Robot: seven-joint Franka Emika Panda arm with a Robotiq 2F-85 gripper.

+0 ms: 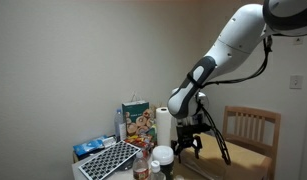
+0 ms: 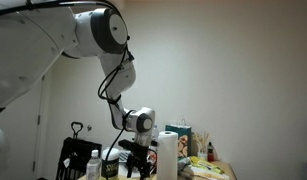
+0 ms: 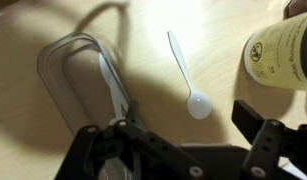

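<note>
A white plastic spoon lies on the wooden table in the wrist view, its bowl toward my gripper. My gripper is above it, with its black fingers spread wide and nothing between them. Left of the spoon, a clear tray holds a thin white utensil, partly covered by a finger. In exterior view 1 my gripper hangs low over the table; the spoon cannot be made out there.
A yellowish labelled can stands close on the right in the wrist view. Bottles, a dark canister with a white lid, a paper towel roll and a dish rack crowd the left side. A wooden chair is behind.
</note>
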